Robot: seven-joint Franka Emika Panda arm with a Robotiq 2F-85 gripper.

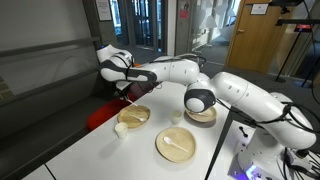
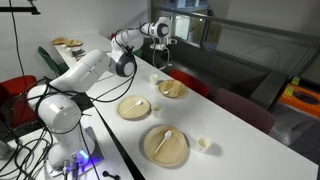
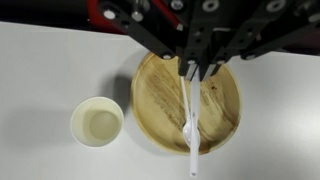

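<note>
In the wrist view my gripper is shut on a slim white utensil (image 3: 195, 125), which points down over a round wooden-coloured plate (image 3: 150, 105). A white spoon (image 3: 187, 130) lies on that plate, close beside the held utensil in this view. The held utensil's type is hard to tell. From the first exterior view, the gripper hangs above the far-left plate (image 1: 147, 117). A white cup (image 1: 121, 130) stands next to this plate, apart from my gripper.
A nearer plate (image 2: 180, 157) holds another white spoon (image 2: 163, 143), with a white cup (image 2: 204, 144) to its right. Another plate (image 2: 128, 108) and a small cup (image 2: 156, 109) stand toward the arm's base. Dark seating borders the table's far side. The table's right part is clear.
</note>
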